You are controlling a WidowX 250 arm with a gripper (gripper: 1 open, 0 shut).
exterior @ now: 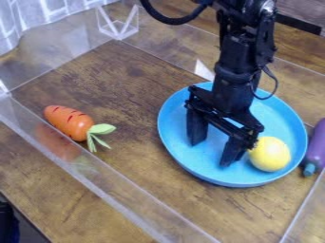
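My black gripper (219, 128) is low over the blue plate (191, 159), its fingers open with fingers reaching down toward the plate's floor. A yellow round object (269, 155), resembling a lemon, sits at the plate's right side, just beside the right-hand finger. The arm hides part of the plate's middle and back.
An orange toy carrot (70, 121) with green leaves lies on the wooden table at left. A purple eggplant-like toy (315, 142) lies at the right edge, beside the plate. Transparent walls border the table; the upper left wood is clear.
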